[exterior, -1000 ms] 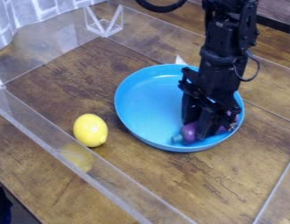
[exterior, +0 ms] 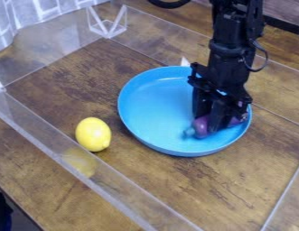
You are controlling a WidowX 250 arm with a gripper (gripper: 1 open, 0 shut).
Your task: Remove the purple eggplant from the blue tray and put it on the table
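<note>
The round blue tray [exterior: 149, 101] rests on the brown table, a little right of the middle of the camera view. Inside it, toward its right side, lies the purple eggplant [exterior: 202, 124], with its greenish stem end pointing to the lower left. The black gripper [exterior: 217, 113] reaches down into the tray over the eggplant, with fingers close around or beside it. Dark parts of the gripper cover much of the eggplant, and I cannot tell whether the fingers press on it.
A yellow lemon-like object [exterior: 94, 134] sits left of the tray, near a clear plastic wall [exterior: 67, 149] running diagonally. A white wire-like piece [exterior: 106, 22] stands at the back. Bare table [exterior: 61, 81] lies left of the tray, with more at the lower right.
The gripper has shifted slightly within the tray's right side. The eggplant's visible part sits at a slightly different angle, while the tray and yellow object look unmoved.
</note>
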